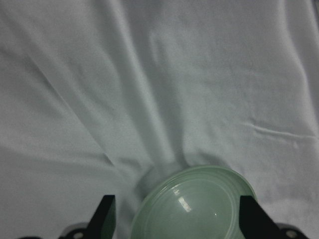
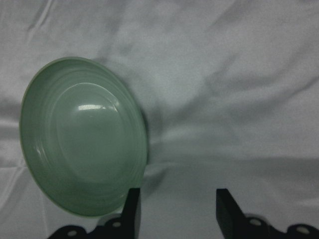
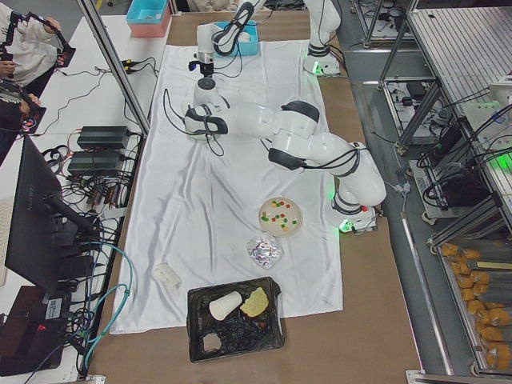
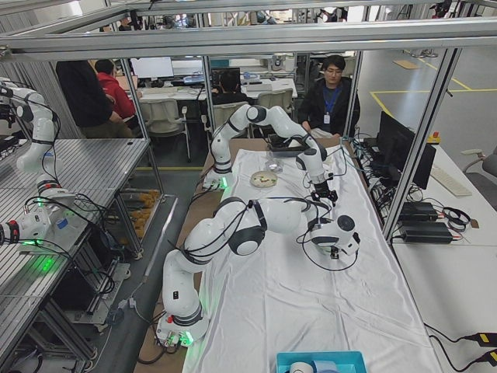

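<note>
A green plate lies on the white cloth; the left wrist view also shows a green plate point(image 1: 192, 204) at its bottom edge. My left gripper stands open above it, nothing seen between its fingers. My right gripper is open, with the plate below and to the left of its fingertips. In the camera views both grippers are near mid-table, partly hidden by their arms.
A plate with small coloured pieces point(image 3: 280, 216), crumpled foil point(image 3: 264, 250) and a black bin point(image 3: 236, 320) are at one end of the table. A blue tub point(image 4: 319, 360) stands at the other. Cables run along the side.
</note>
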